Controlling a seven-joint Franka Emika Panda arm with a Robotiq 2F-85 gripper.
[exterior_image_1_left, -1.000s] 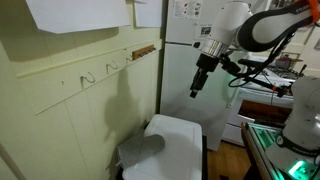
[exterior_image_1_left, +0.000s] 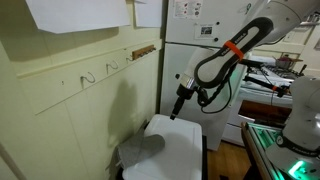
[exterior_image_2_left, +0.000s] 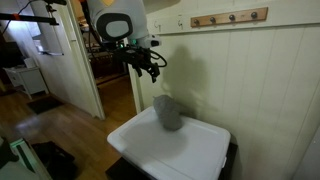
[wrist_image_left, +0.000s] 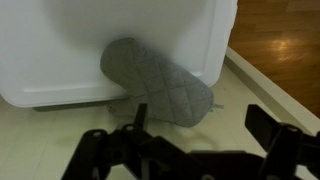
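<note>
A grey quilted oven mitt (exterior_image_1_left: 140, 149) lies on the white lid-like surface (exterior_image_1_left: 175, 140), close to the cream wall. From the second exterior view, the mitt (exterior_image_2_left: 168, 112) rests near the wall-side edge of the white top (exterior_image_2_left: 175, 150). My gripper (exterior_image_1_left: 181, 106) is in the air above the far part of that top, apart from the mitt. In the wrist view the mitt (wrist_image_left: 158, 83) appears ahead of the gripper, whose two dark fingers stand wide open with nothing between them.
Wall hooks (exterior_image_1_left: 88, 78) and a wooden peg rail (exterior_image_2_left: 230, 17) are mounted on the cream wall. A white fridge (exterior_image_1_left: 178, 60) stands behind the arm, with a stove (exterior_image_1_left: 270, 85) to its right. Wooden floor (exterior_image_2_left: 85, 130) lies beside the white top.
In the first exterior view, the arm has moved left and the gripper has come lower and nearer the white top. The mitt has stayed in place.
</note>
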